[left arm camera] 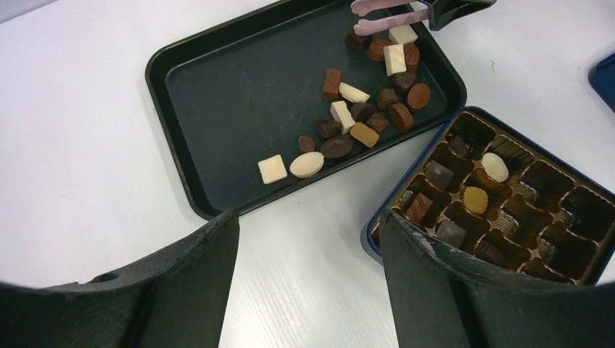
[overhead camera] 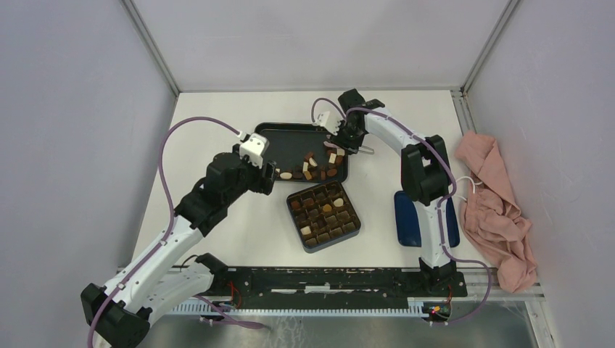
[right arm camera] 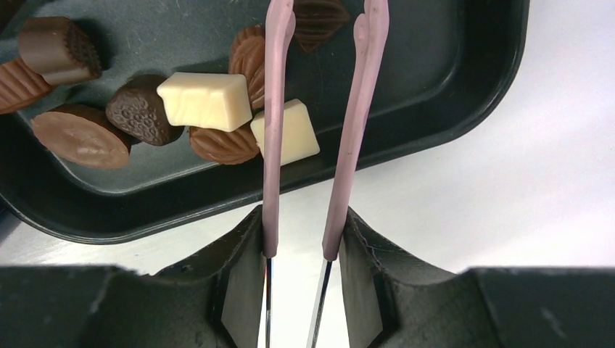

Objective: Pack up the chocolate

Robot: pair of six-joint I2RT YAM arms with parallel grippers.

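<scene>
A black tray [overhead camera: 290, 145] holds mixed chocolates, among them a white square [left arm camera: 273, 168] and an oval white piece [left arm camera: 307, 163]. Below it lies a compartment box [overhead camera: 323, 217], partly filled with chocolates. My right gripper [overhead camera: 333, 145] is over the tray's right end, pink tongs open, around a dark ridged chocolate [right arm camera: 315, 22] at their tips; whether they touch it I cannot tell. My left gripper hangs open left of the box, nothing between its fingers.
A blue tray [overhead camera: 410, 232] lies at the right under the right arm. A pink cloth [overhead camera: 493, 217] lies beyond it. The table's left side is clear.
</scene>
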